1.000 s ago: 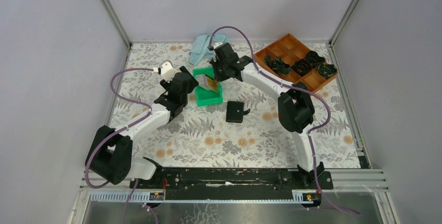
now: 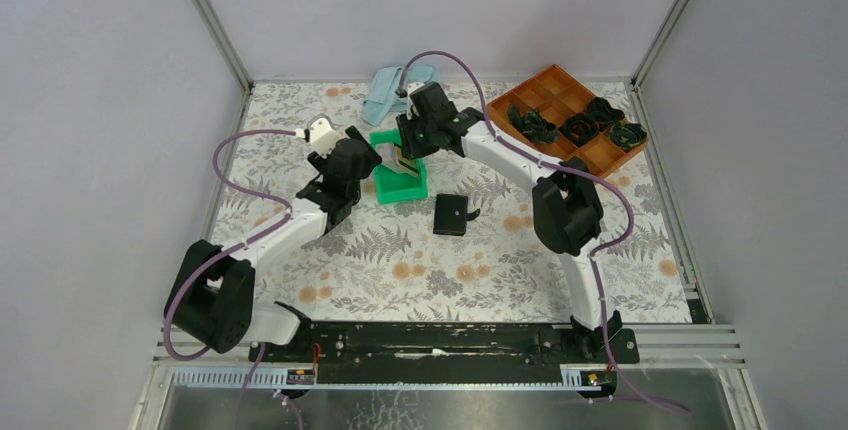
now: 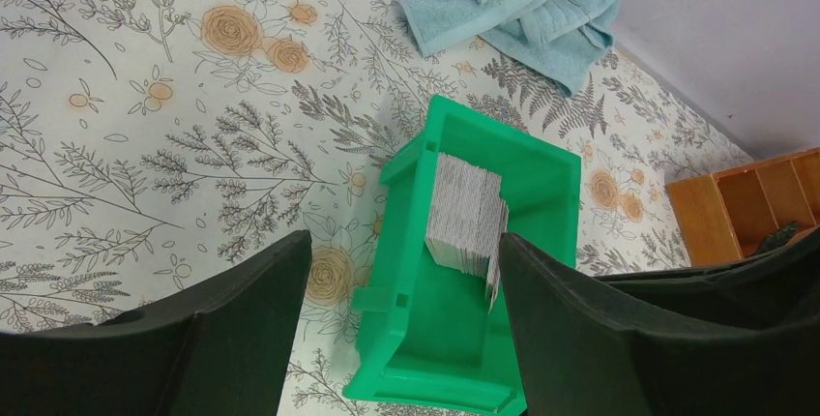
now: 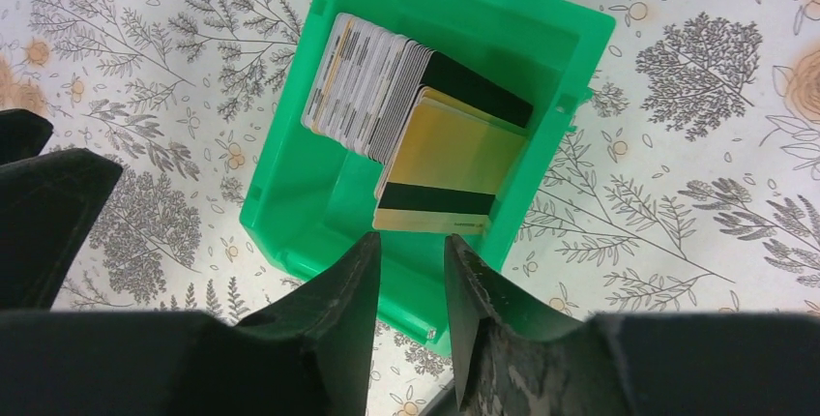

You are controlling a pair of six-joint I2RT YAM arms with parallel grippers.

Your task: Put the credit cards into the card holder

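The credit cards (image 4: pixel 454 150) stand in a row inside a green bin (image 4: pixel 406 285). At the row's end, a gold card with a black stripe leans over at a slant. My right gripper hangs above the bin, its fingers apart and nothing between them. My left gripper is open and empty above the bin's left side. A small black case with a side tab, apparently the card holder (image 2: pixel 451 214), lies closed-looking on the table right of and in front of the bin.
Behind the bin lies a folded light-blue towel (image 2: pixel 382 95). An orange divided tray (image 2: pixel 520 100) with several dark coiled items fills the back right. The front of the patterned tabletop (image 2: pixel 400 285) is clear. Both grippers are close together around the bin.
My right gripper's fingers have spread and moved slightly left over the bin. The end card's look has shifted, with its dark stripe now showing. The left arm and black case have stayed put.
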